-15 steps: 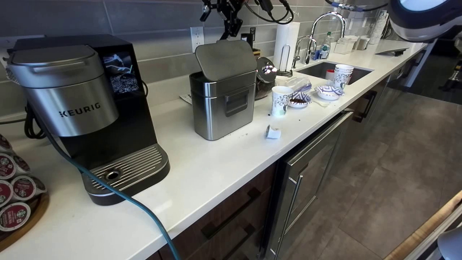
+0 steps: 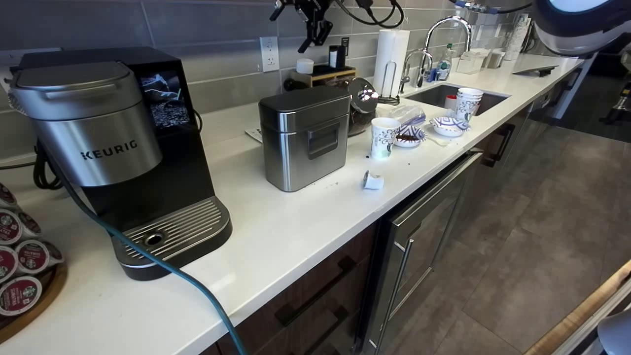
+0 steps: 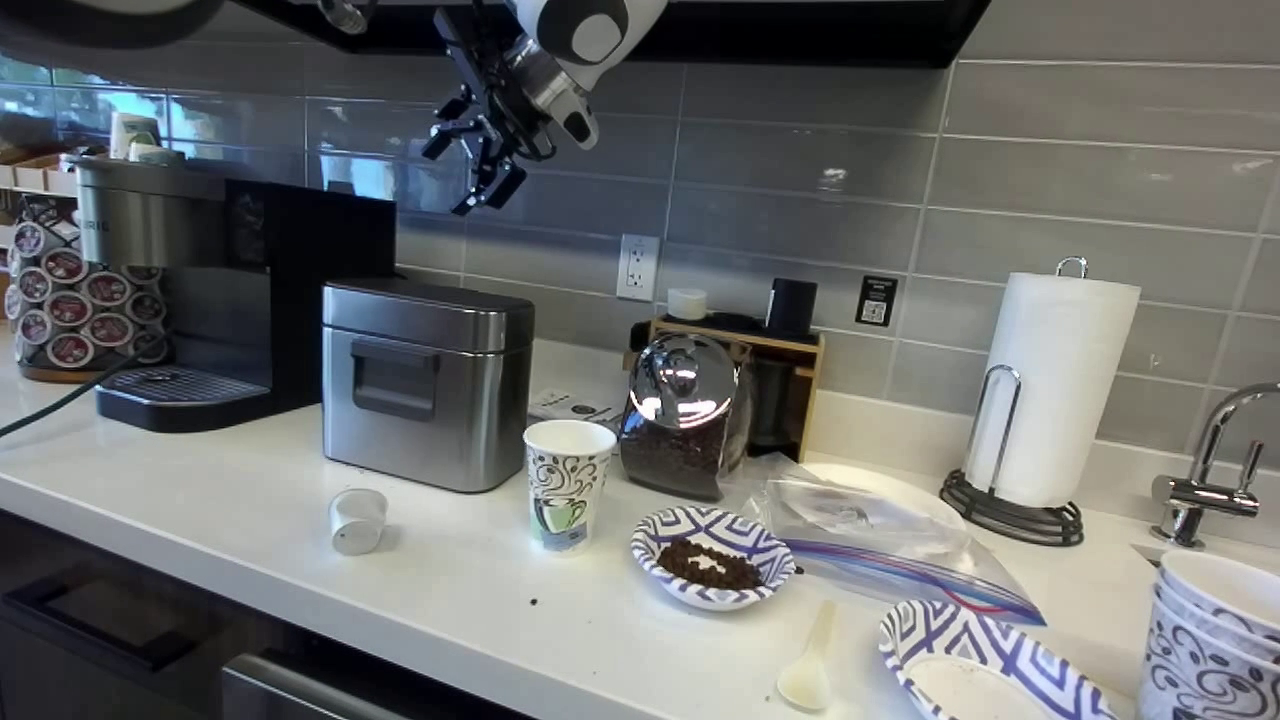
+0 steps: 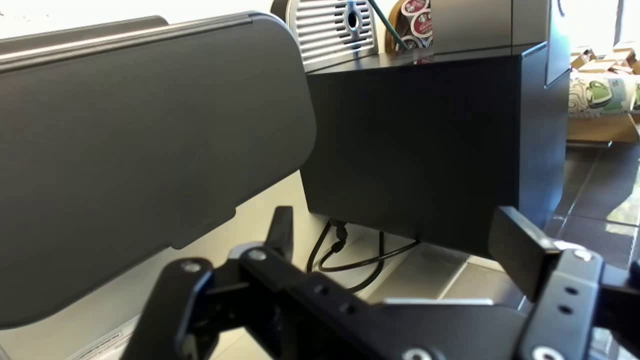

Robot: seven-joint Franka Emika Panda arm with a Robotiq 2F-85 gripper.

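On the counter stands a steel bin (image 2: pixel 306 137) whose dark lid (image 2: pixel 304 99) lies flat over its top. In exterior view 2 the bin (image 3: pixel 414 390) sits between the coffee maker and a paper cup. My gripper (image 3: pixel 462 174) is in the air above and behind the bin, apart from it. The wrist view has the gripper with its fingers spread wide and nothing between them. From there the lid (image 4: pixel 150 138) fills the left side, close to the left finger.
The Keurig coffee maker (image 2: pixel 106 136) stands beside the bin. A paper cup (image 3: pixel 567 480), a tipped white pod (image 3: pixel 357 520), a bowl of coffee grounds (image 3: pixel 708 564) and a glass jar (image 3: pixel 678 420) are nearby. The front counter before the coffee maker is mostly clear.
The bin's lid was raised at a slant a second ago and now lies down over the bin. My gripper has shifted slightly.
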